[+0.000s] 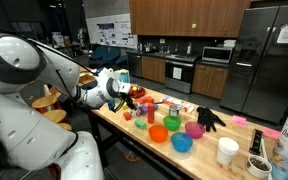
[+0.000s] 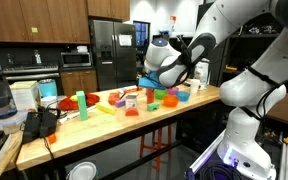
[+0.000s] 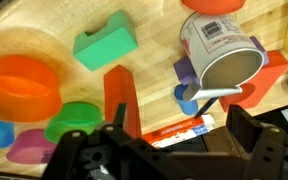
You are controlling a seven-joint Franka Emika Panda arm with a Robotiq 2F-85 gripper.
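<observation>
My gripper stands open above the crowded table, its two dark fingers wide apart at the bottom of the wrist view. Beyond the fingers lies a can (image 3: 206,38) with a printed label, its pale open end facing the gripper side. A small white piece (image 3: 190,91) and a round blue thing (image 3: 187,105) lie by the can's mouth. To the left, a long red block (image 3: 122,95) runs up from one finger, partly hidden by it. Further off is a green block (image 3: 105,42). Nothing shows held between the fingers.
Bowls crowd one side: orange (image 3: 22,85), green (image 3: 74,120) and blue (image 1: 182,142). A red-orange block (image 3: 260,82) sits beside the can. A white cup (image 1: 227,151) and black glove (image 1: 210,118) are farther along. Bare wood (image 2: 79,135) shows on the table's other part.
</observation>
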